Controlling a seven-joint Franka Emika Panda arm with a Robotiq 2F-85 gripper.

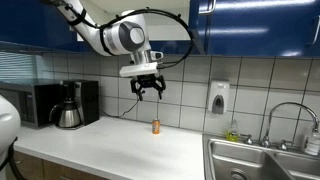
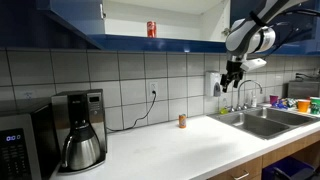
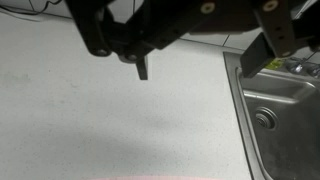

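Observation:
High above the white counter, my gripper points downward with its fingers apart and nothing between them. A small orange-brown container stands upright on the counter near the tiled wall, below and apart from the gripper. The same container shows by the back wall in the second exterior view, with the gripper up at the right. In the wrist view, dark fingers spread wide over bare counter; the gripper's body covers the top of that view.
A steel sink with a faucet adjoins the counter's right end. The coffee maker and microwave stand at the left. A soap dispenser hangs on the wall; blue cabinets overhang. Mid-counter is clear.

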